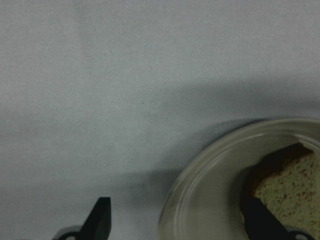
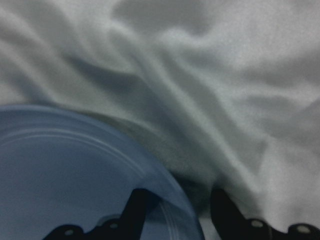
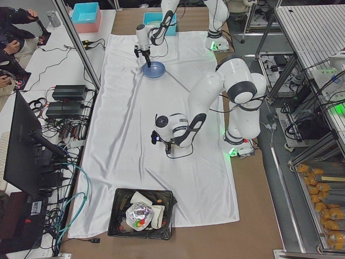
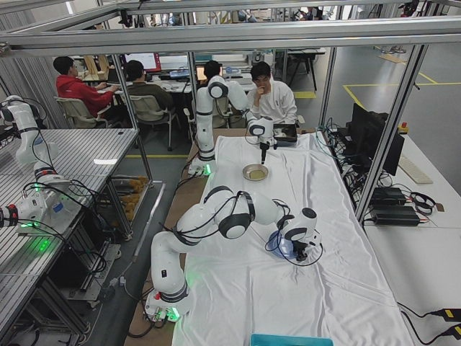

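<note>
In the left wrist view, a round grey-beige plate (image 1: 195,200) holds a slice of speckled bread (image 1: 285,190). My left gripper is open over the plate's left rim, one finger at the bread's edge; in the camera right view the plate (image 4: 256,171) sits on the far part of the white cloth. A blue plate (image 2: 70,165) lies under my right gripper, whose open fingers straddle its rim, one inside and one outside. In the camera left view the blue plate (image 3: 154,70) is near the far end.
A black tray (image 3: 124,221) with wrapped items sits at one end of the cloth, a blue bin (image 4: 292,340) at the other. Monitors and cables (image 3: 21,156) line the side table. The cloth between the two plates is clear.
</note>
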